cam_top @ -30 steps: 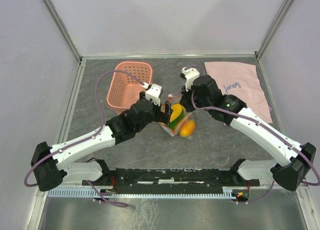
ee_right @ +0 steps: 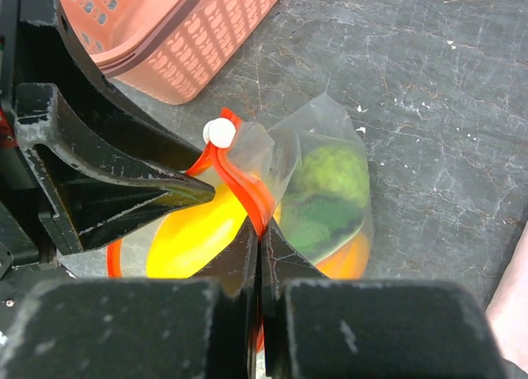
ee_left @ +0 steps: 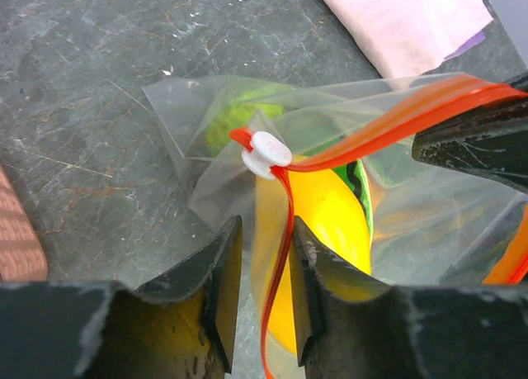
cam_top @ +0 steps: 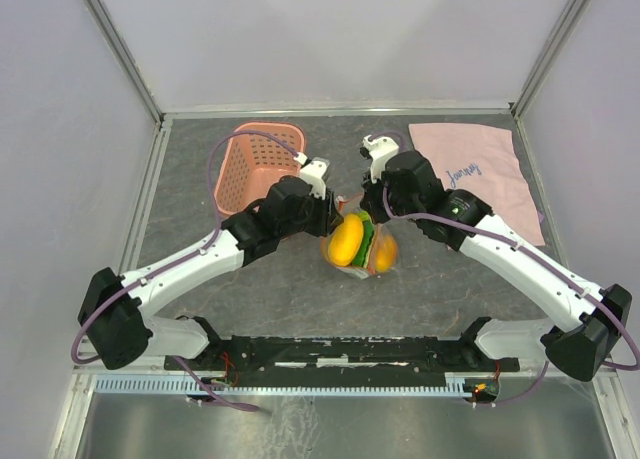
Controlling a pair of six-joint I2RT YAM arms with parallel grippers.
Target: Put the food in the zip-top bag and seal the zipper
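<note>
The clear zip bag (cam_top: pixel 360 259) holds yellow, green and orange food items. Its red-edged opening with a white slider (ee_left: pixel 266 152) is upright and partly open. My left gripper is part open at the bag's left edge, the red zipper strip (ee_left: pixel 277 276) running between or just beyond its fingertips. My right gripper is shut on the red zipper edge at the bag's top, the slider just beyond its fingers in the right wrist view.
A pink basket (cam_top: pixel 240 159) stands at the back left. A pink cloth with writing (cam_top: pixel 478 174) lies at the back right. Bare dark table surrounds the bag.
My left gripper has shifted and turned at the bag's left edge, and more of the yellow food shows from above. The right arm has stayed in place.
</note>
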